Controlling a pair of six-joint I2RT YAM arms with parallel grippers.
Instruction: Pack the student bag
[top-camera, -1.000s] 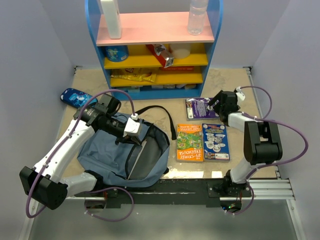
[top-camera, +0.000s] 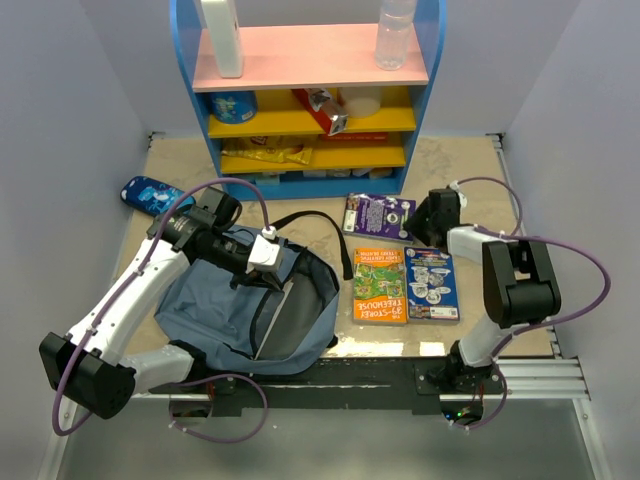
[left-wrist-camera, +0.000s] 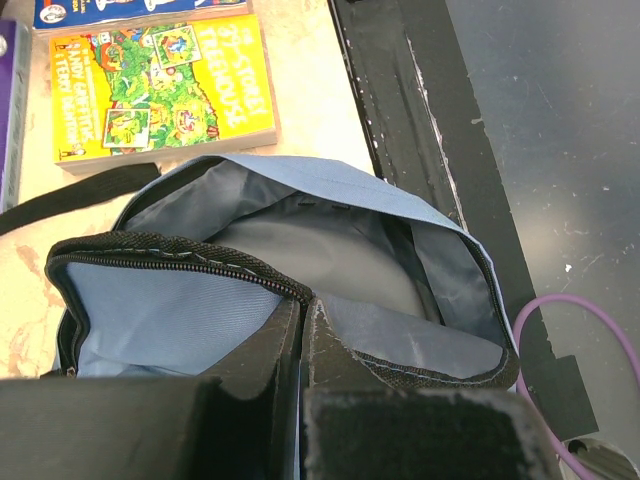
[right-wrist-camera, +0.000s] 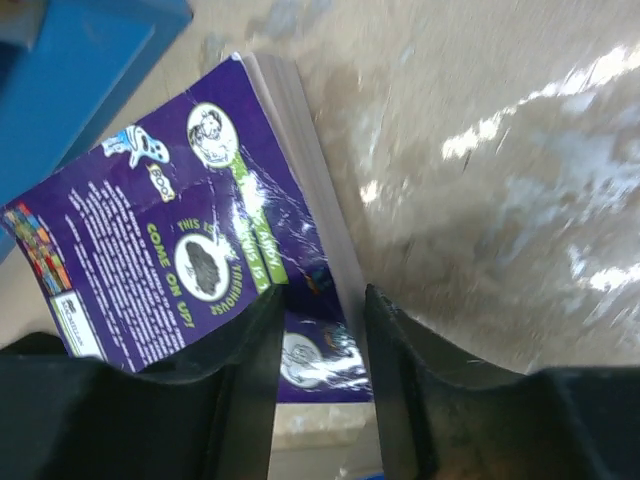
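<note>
The blue-grey bag (top-camera: 195, 310) lies unzipped on the left of the table, its grey inside showing. My left gripper is shut on the bag's black zip edge (left-wrist-camera: 170, 250), which rises to its fingertips. A purple book (top-camera: 378, 217) lies flat in front of the shelf. At the book's right end my right gripper stands part open, one finger over the purple cover and the other beside the page edge. An orange-and-green book (top-camera: 380, 287) and a blue book (top-camera: 432, 284) lie side by side right of the bag.
The blue-sided shelf (top-camera: 310, 190) stands behind, holding snacks and a bottle (top-camera: 395, 35). A dark blue case (top-camera: 153, 195) lies at the far left. The bag's black strap (top-camera: 335, 230) reaches towards the books. Bare table (top-camera: 470, 170) shows at the back right.
The purple book has slid left, and my right gripper has moved left along with it, staying at its right end. The left arm and the bag look unchanged.
</note>
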